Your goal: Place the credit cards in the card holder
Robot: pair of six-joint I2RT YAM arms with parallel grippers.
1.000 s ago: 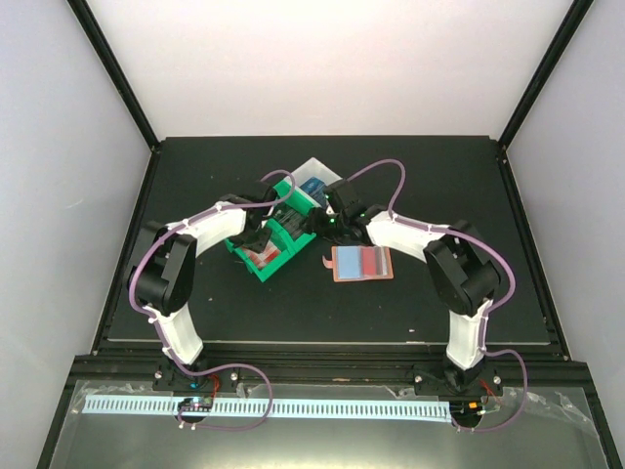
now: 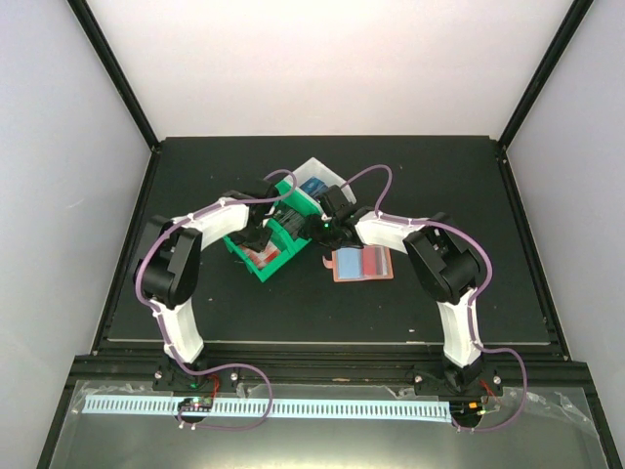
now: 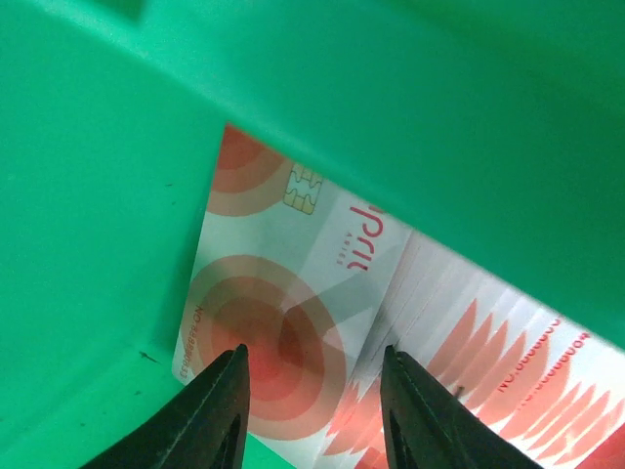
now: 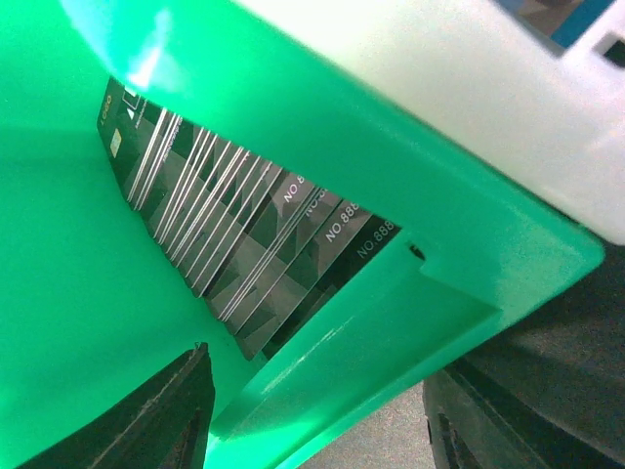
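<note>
A green box (image 2: 264, 276) stands left of centre, with red-and-white cards (image 3: 273, 303) in its front compartment and dark cards (image 4: 225, 210) in its middle one. Over the red-and-white cards, my left gripper points down, fingers apart; nothing is clearly gripped. At the box's right side, my right gripper has its fingers apart, one on either side of the green wall; I cannot tell whether they touch it. The orange-brown card holder (image 2: 363, 279) lies open on the table to the right, blue and red inside, and appears in neither wrist view.
A white compartment (image 2: 332, 174) with a blue card in it adjoins the green box at the back. Black table (image 2: 293, 318) lies bare in front of the box and around the holder.
My right arm has swung left, bringing its gripper to the box's right side. The left forearm has shifted slightly, its gripper staying over the front compartment. Box and holder look unmoved.
</note>
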